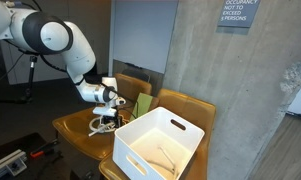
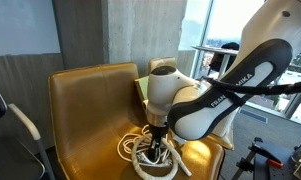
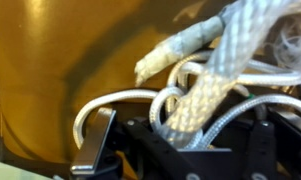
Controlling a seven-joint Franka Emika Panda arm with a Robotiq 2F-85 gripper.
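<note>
A bundle of white rope and cord [image 2: 140,160] lies in loose loops on a brown leather seat [image 1: 78,135]. My gripper [image 2: 160,143] points down into that bundle. In the wrist view, the gripper has its fingers apart, with a braided white strap [image 3: 225,65] and thinner shiny cords [image 3: 115,97] passing over and between its fingers. A frayed, taped rope end [image 3: 175,52] lies on the leather beyond. The cords partly hide the fingertips, and no firm hold on any strand shows.
A large white box [image 1: 155,140] stands open to the right of the gripper, with a tan item [image 1: 166,160] inside. Chair backs [image 2: 85,105] rise behind the rope, and a green panel [image 1: 142,106] stands near them. Bare leather surrounds the bundle.
</note>
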